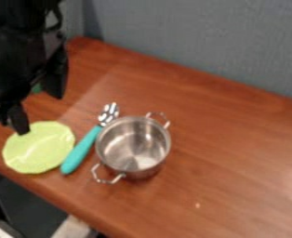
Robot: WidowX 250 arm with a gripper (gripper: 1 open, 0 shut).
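Note:
My black gripper (pixel 9 115) is at the upper left, hanging just above and behind a pale yellow-green plate (pixel 39 146); whether its fingers are open or shut is unclear. A slotted utensil with a teal handle (pixel 80 152) lies diagonally right of the plate, its metal head toward the back. A steel pot (pixel 132 146) with two loop handles stands right of the utensil. Something green behind the arm is mostly hidden.
The wooden table (pixel 235 158) is clear across its right half. A grey wall (pixel 198 37) runs along the back. The table's front edge is at lower left, with a dark area beyond.

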